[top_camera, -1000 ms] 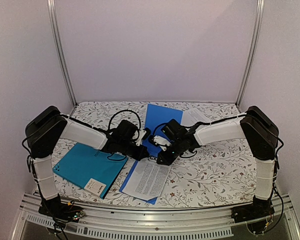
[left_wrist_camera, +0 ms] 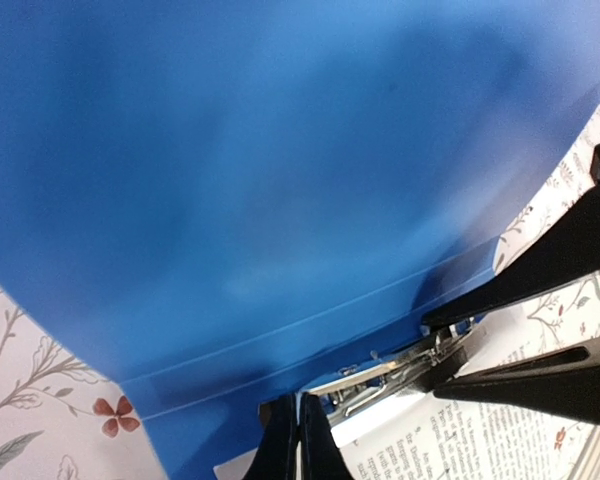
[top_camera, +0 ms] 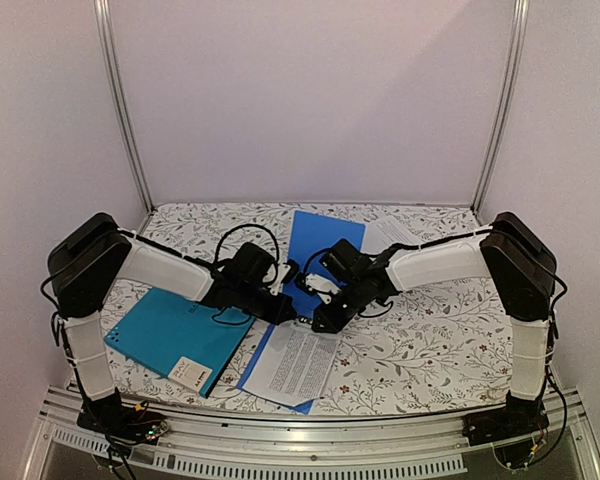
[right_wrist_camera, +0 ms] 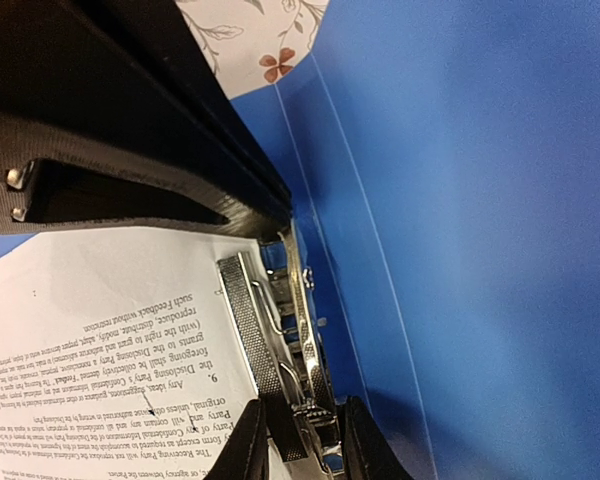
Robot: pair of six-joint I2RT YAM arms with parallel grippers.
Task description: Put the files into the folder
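A blue folder [top_camera: 320, 230] lies open, printed sheets [top_camera: 292, 365] on its near half beneath a metal clip bar [right_wrist_camera: 255, 340] at the fold, seen close in both wrist views. My left gripper is shut at one end of the clip, its fingertips touching or near it; whether anything is between them is hidden. My right gripper is at the clip too, fingertips on the metal; how far it is open is hard to tell. In the left wrist view, black fingers [left_wrist_camera: 540, 390] of the other arm reach the clip's far end.
A teal folder [top_camera: 175, 330] with a white label lies at the left. More white paper [top_camera: 390, 228] lies behind the right arm. The patterned table is clear at the right, and both arms meet over the blue folder.
My left arm has shifted very slightly at the clip. The folder, sheets and right arm look almost unchanged.
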